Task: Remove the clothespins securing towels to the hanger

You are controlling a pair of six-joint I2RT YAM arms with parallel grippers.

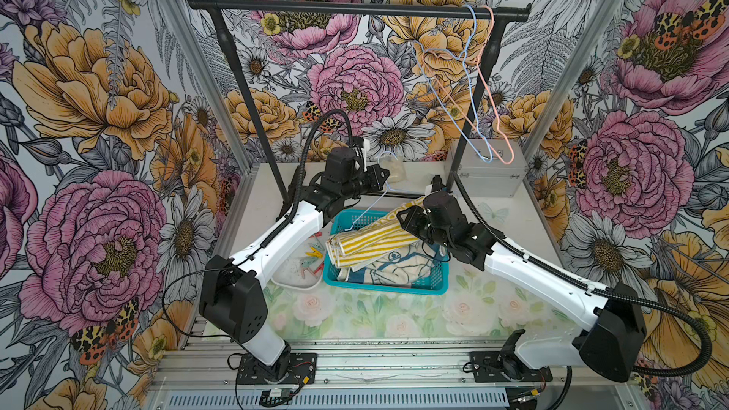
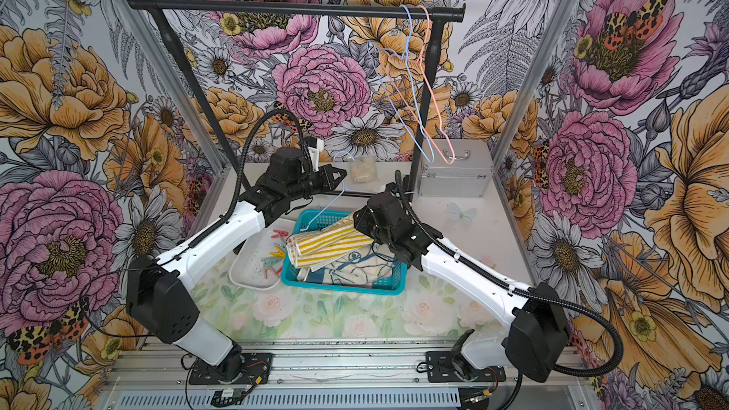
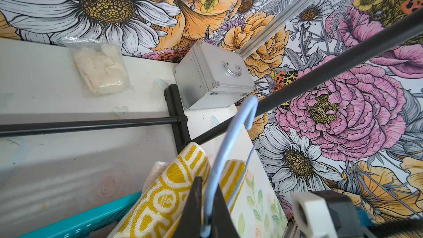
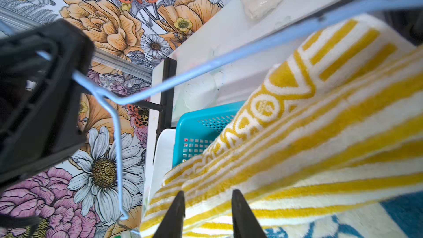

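In the top left view my left gripper [image 1: 384, 178] is shut on a pale blue hanger [image 3: 222, 154] above the back of the basket. Its wire runs between the finger ends in the left wrist view. The yellow-striped towel [image 1: 379, 240] lies across the teal basket [image 1: 387, 287], over a blue-and-white towel [image 1: 395, 266]. Low over the striped towel's right end is my right gripper. Its fingers stand apart in the right wrist view, with the towel behind them and nothing seen held. No clothespin shows on the visible parts of the hanger; loose clothespins [image 2: 275, 254] lie in a white tray.
The white tray [image 2: 243, 277] sits left of the basket. Two empty hangers [image 1: 478, 106], blue and pink, hang at the right of the black rack [image 1: 341, 7]. At the back are a silver case [image 1: 486, 169] and a clear bag [image 3: 101, 68]. The table's front is clear.
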